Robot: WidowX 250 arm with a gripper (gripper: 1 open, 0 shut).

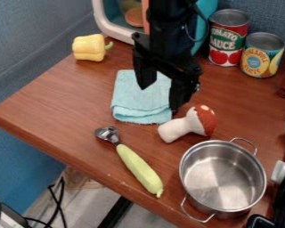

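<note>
My black gripper (162,82) hangs over the light blue folded cloth (138,105), covering its upper right part; whether its fingers are open or shut is hard to make out against the dark body. Just below and right of the cloth lies a toy mushroom (189,123) with a red cap. A metal scoop (108,135) with a pale yellow-green handle lies at lower left of the mushroom, and a steel pot (221,179) stands at the right front.
A yellow pepper (90,48) sits at the back left. A tomato sauce can (227,40) and another can (262,55) stand at the back right, near a toy microwave (118,16). The table's left part (56,102) is clear.
</note>
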